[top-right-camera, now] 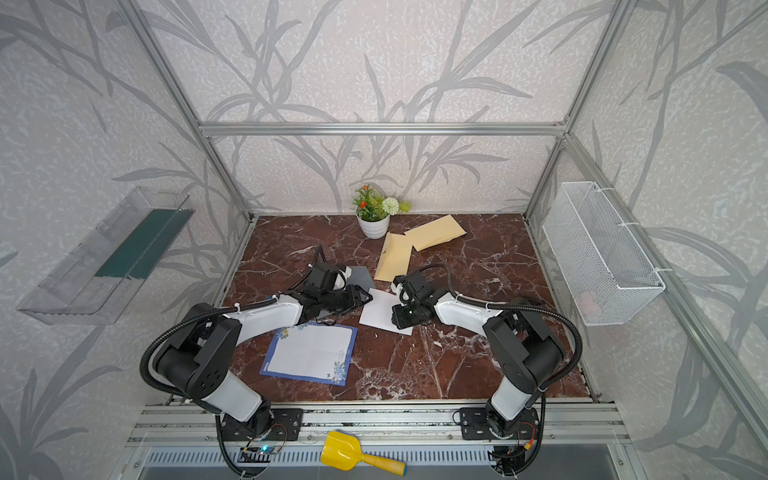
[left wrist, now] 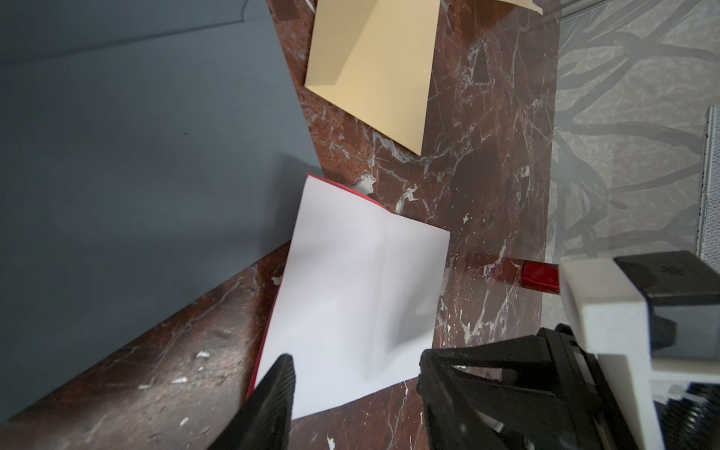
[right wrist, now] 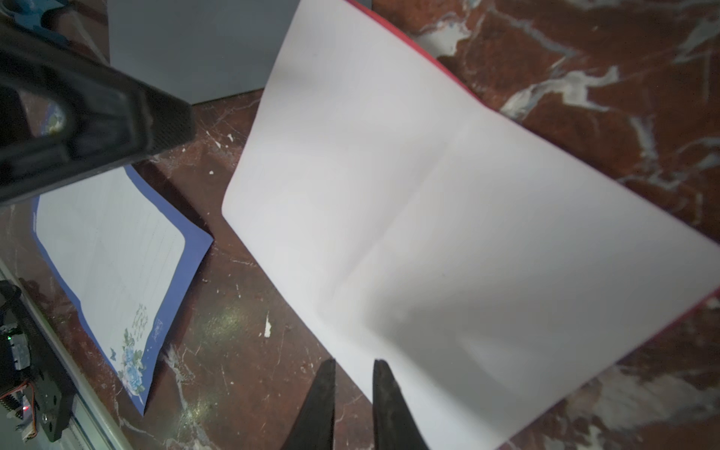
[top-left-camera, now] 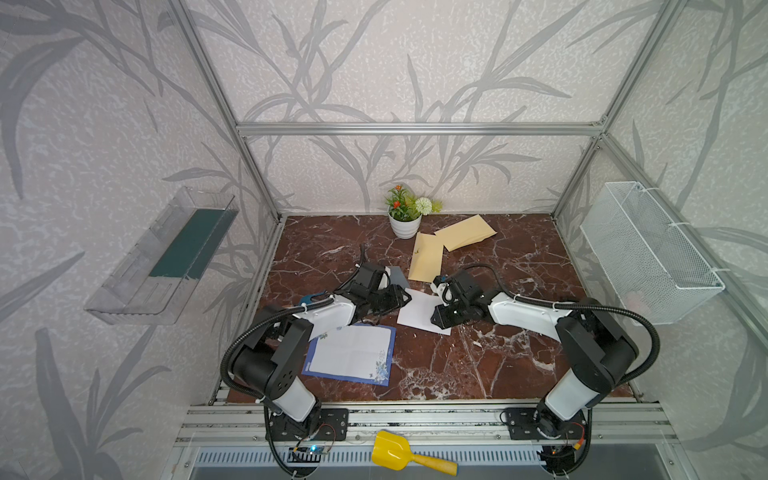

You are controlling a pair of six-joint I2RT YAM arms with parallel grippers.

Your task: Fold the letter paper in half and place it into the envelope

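Observation:
A white sheet of letter paper (top-left-camera: 417, 310) with a red edge lies on the table between my two grippers. A soft crease runs across the paper (left wrist: 337, 285) in the left wrist view, and its blank side faces up. My left gripper is part open above the paper's near edge, with nothing seen between its fingers. In the right wrist view my right gripper has a narrow gap between its fingertips, over the paper's edge; nothing shows in the gap. A tan envelope (top-left-camera: 426, 257) lies behind the paper.
More tan envelopes (top-left-camera: 465, 232) lie at the back, beside a potted plant (top-left-camera: 405, 225). A blue-bordered sheet (top-left-camera: 352, 352) is at the front left. A dark grey sheet (left wrist: 150, 172) lies just left of the paper. The table's right side is mostly clear.

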